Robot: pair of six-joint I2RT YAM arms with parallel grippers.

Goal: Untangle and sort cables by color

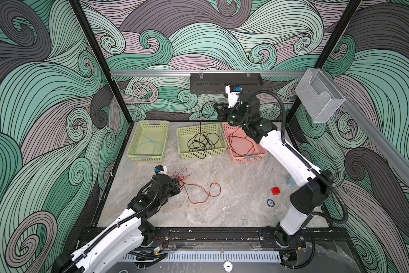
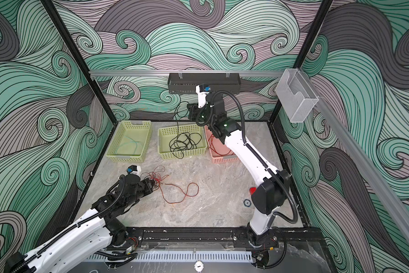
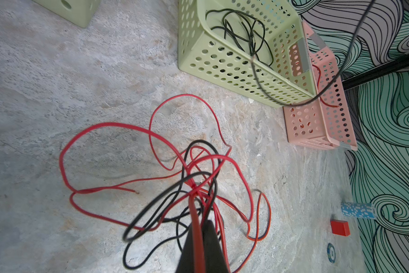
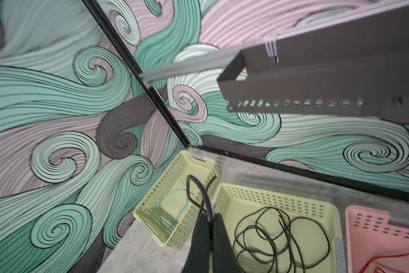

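My right gripper is shut on a black cable (image 4: 200, 183), raised above the middle green basket (image 1: 182, 144). Part of that cable hangs down to the black coils (image 1: 202, 143) inside the basket. Low over the table, my left gripper is shut at a tangle, a red cable (image 3: 196, 227) running between its fingers. Loops of red cable (image 3: 118, 124) and black cable (image 3: 143, 213) cross each other there. A single red strand (image 1: 197, 202) trails rightward on the table. A teal cable (image 1: 148, 141) lies in the left green basket (image 1: 131, 147).
At the right, the pink basket (image 1: 261, 157) holds a red cable (image 1: 243, 153). A red block (image 1: 275, 191), a round dark disc (image 1: 270, 203) and a blue patterned object (image 3: 358, 210) lie near the right side.
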